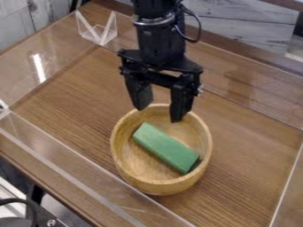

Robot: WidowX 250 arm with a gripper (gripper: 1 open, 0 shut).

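My black gripper [159,99] hangs over the rear part of a round beige bowl [129,167], its two fingers spread apart and open, with nothing visible between them. A green rectangular block [166,148] lies inside the bowl, slanting from the back left down to the front right, below and in front of the fingers.
The wooden table [66,97] is mostly clear around the bowl. A clear plastic object [97,25] stands at the back left. A white wall or board is behind at the top right, and black cables are at the lower left.
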